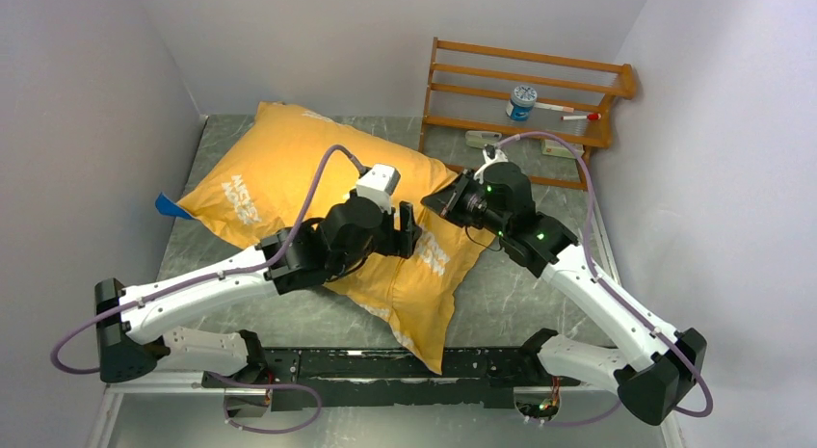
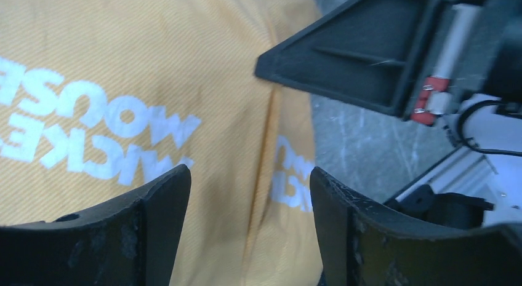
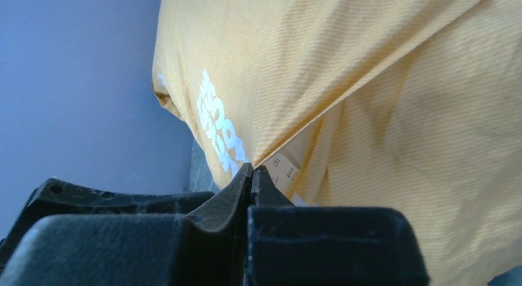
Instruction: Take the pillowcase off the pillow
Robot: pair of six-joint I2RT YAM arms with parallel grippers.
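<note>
An orange pillowcase [image 1: 289,149] printed with white letters covers the pillow, draping toward the front of the table. In the left wrist view my left gripper stands open above the printed cloth [image 2: 92,64], nothing between its fingers. My right gripper is shut at a folded edge of the pillowcase [image 3: 320,101]; a white label [image 3: 282,172] shows inside the fold just beyond its tips. Whether cloth is pinched there is hard to tell. A blue corner [image 1: 171,205] sticks out at the far left.
A wooden rack [image 1: 525,58] with a blue jar [image 1: 522,103] and pens stands at the back right. Walls enclose both sides. Bare grey table [image 1: 568,303] shows at the right and front left.
</note>
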